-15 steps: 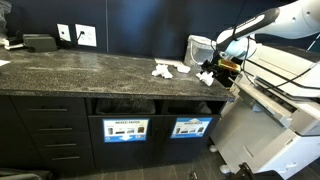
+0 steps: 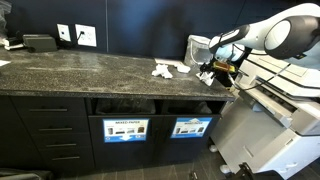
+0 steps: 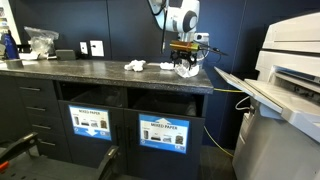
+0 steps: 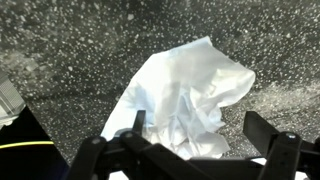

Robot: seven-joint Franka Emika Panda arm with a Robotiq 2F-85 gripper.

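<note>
A crumpled white paper [image 4: 180, 100] lies on the dark speckled counter, filling the middle of the wrist view. My gripper stands open over it, its two dark fingers set apart on either side of the sheet. Nothing shows clamped between them. From the side, the gripper [image 3: 188, 48] is seen above the white paper [image 3: 187, 70] near the counter's right end. In the first exterior view, that paper [image 2: 206, 77] is partly hidden by the gripper.
More crumpled white paper [image 2: 161, 71] lies farther left on the counter [image 2: 80, 75]. Below are two bins with blue-and-white labels [image 3: 163, 133]. A white machine with an open panel [image 2: 270, 125] stands to the right. The counter's left half is largely clear.
The arm's white links have shifted in the first exterior view, and the gripper appears slightly lower. The papers on the counter look unmoved.
</note>
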